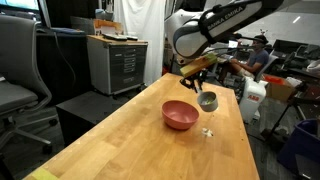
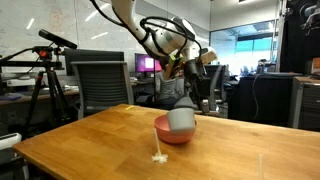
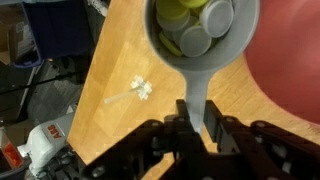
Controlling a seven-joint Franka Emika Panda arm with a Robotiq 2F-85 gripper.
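A grey pan hangs beside and partly above the red bowl, its handle running up between my fingers. My gripper is shut on that handle. Inside the pan, in the wrist view, lie several small yellow and silvery-white round pieces. From the second exterior view the pan looks tilted and covers part of the bowl. The bowl stands on the wooden table; the part of its inside seen in the wrist view shows nothing in it.
A small white item with a thin stick lies on the table near the pan. A white robot arm stands past the table's right edge. Much of the table's near part is clear.
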